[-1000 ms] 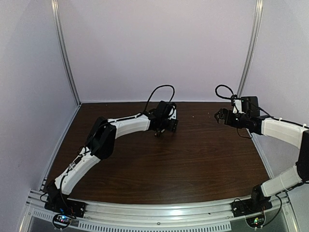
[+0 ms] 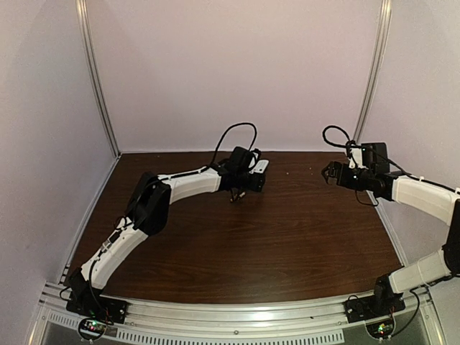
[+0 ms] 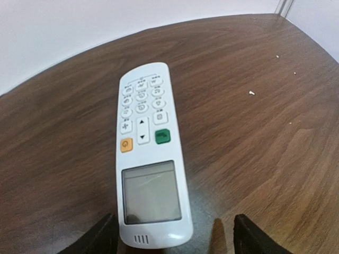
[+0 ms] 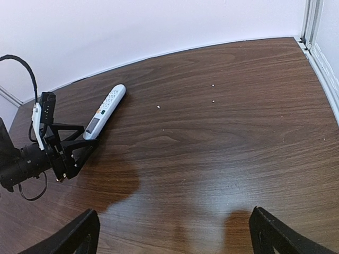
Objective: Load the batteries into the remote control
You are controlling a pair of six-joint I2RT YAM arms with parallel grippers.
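A white remote control [image 3: 152, 193] with keys and a screen lies face up on the wooden table, at the back middle in the top view [image 2: 261, 165]. My left gripper is at the remote's screen end, fingers apart on either side of it, the left finger close to its edge. In the right wrist view that same remote [image 4: 108, 106] shows beside the left arm. My right gripper hangs open over the right part of the table, holding nothing. No batteries can be made out clearly.
The table [image 2: 237, 259] is mostly bare, with a few small light specks toward the back right. Pale walls [image 2: 237, 79] and metal rails border it at the back and sides.
My left gripper has shifted slightly left and back from a second ago, and more of the remote shows in the top view. The right arm has moved very slightly.
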